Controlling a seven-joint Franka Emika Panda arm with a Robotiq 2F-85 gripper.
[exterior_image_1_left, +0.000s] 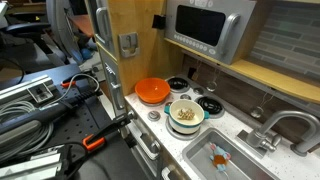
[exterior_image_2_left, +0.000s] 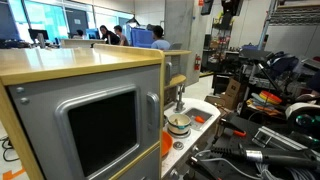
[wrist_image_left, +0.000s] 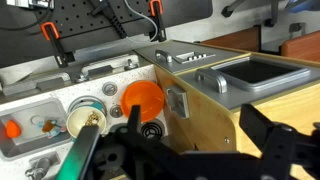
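Observation:
My gripper is open in the wrist view, its dark blurred fingers set wide apart with nothing between them. It hangs high above the kitchen unit. An orange bowl (exterior_image_1_left: 152, 91) (wrist_image_left: 144, 97) rests on the counter near the stove burners. To its right in exterior view 1, a cream pot with teal handles (exterior_image_1_left: 186, 112) holds small pale pieces; the same pot (wrist_image_left: 82, 121) stands by the sink in the wrist view. Inside the sink (exterior_image_1_left: 195, 160) lies a small orange and blue item (exterior_image_1_left: 219, 153). Neither bowl nor pot touches my gripper.
The microwave (exterior_image_1_left: 203, 23) sits on a wooden shelf (exterior_image_1_left: 235, 72). Dark burners (exterior_image_1_left: 210, 105) and a tap (exterior_image_1_left: 268, 133) are on the counter. A black table (exterior_image_1_left: 85, 120) with cables and orange brackets stands alongside. In exterior view 2, a tall wooden cabinet (exterior_image_2_left: 90, 65) blocks part of the counter.

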